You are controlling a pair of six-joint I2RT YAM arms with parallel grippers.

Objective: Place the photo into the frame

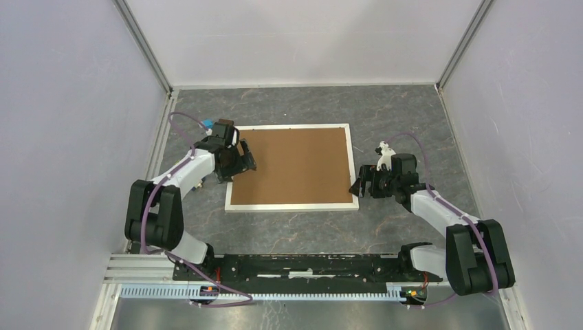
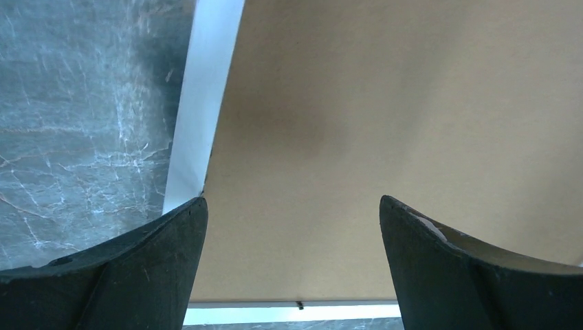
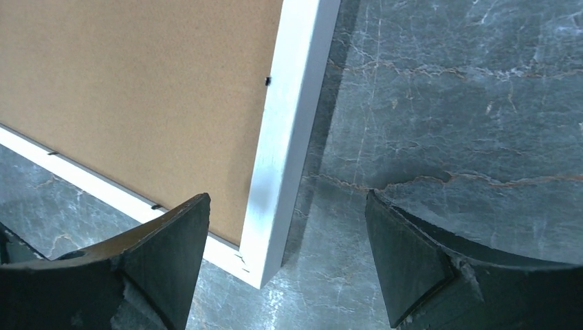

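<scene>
The white frame with brown board lies mid-table; I see no separate photo. My left gripper is over the board's left end, open and empty; the left wrist view shows a white edge and board beneath. My right gripper is at the lower right corner; in the right wrist view its fingers stand apart, nothing held, with the frame's corner between them.
A blue block and a dark block lie at back left, partly behind the left arm. The table is clear behind and in front of the frame.
</scene>
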